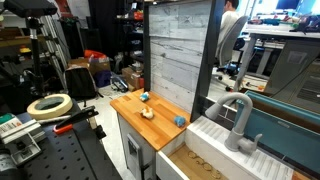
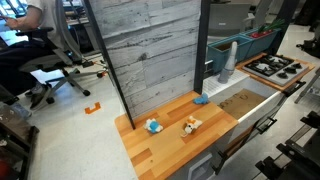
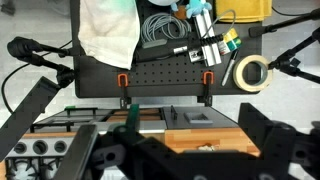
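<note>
My gripper stands open at the bottom of the wrist view, its dark fingers spread wide with nothing between them. Beneath it lies the toy kitchen's wooden counter (image 1: 160,124). On that counter rest a small blue and white item (image 2: 153,125), an orange and white item (image 2: 191,125) and a blue item (image 2: 201,99) by the grey plank backboard (image 2: 160,70). Beside the counter is an open white drawer (image 1: 172,157) with a brown bottom. The gripper's fingers hide part of the kitchen in the wrist view.
A grey faucet (image 1: 238,118) rises by the drawer, and a stove top (image 2: 277,67) lies at the far end. The black table (image 3: 165,74) holds a white cloth (image 3: 108,35), coiled wire (image 3: 163,27), tools and a tape roll (image 3: 253,72). Much of the counter is clear.
</note>
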